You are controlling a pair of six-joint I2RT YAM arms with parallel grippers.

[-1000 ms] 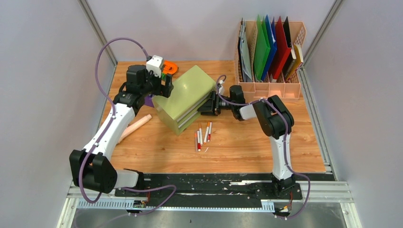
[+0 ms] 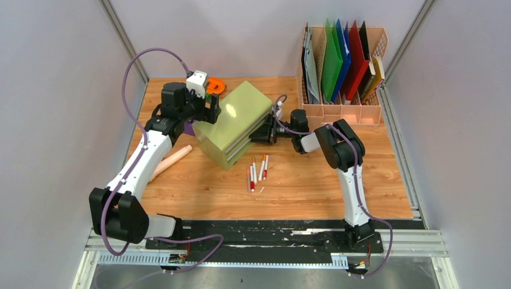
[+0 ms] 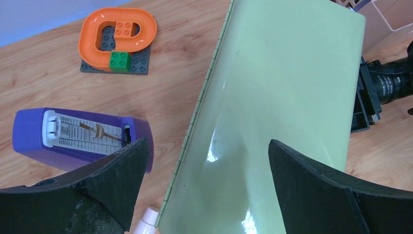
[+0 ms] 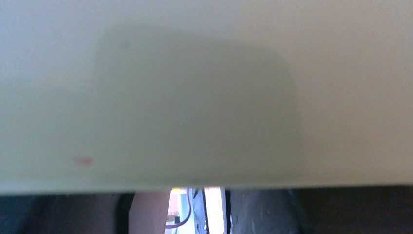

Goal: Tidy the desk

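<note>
My left gripper (image 2: 210, 109) is open above the green drawer box (image 2: 238, 111), beside a purple object (image 3: 68, 141) with a scale plate; its fingers show wide apart in the left wrist view. My right gripper (image 2: 263, 133) is pressed close against the drawer front at the box's right side. In the right wrist view a pale green surface (image 4: 195, 107) fills most of the picture and hides the fingertips, so its opening is unclear. Several markers (image 2: 259, 171) lie in front of the box.
An orange-and-green brick piece (image 3: 119, 41) lies behind. A pink file rack (image 2: 319, 111) with folders stands back right. A pale roll (image 2: 172, 161) lies left. The desk's front right is clear.
The right arm's elbow and cable have shifted slightly, with its gripper staying at the drawer box. The left arm and the objects look the same.
</note>
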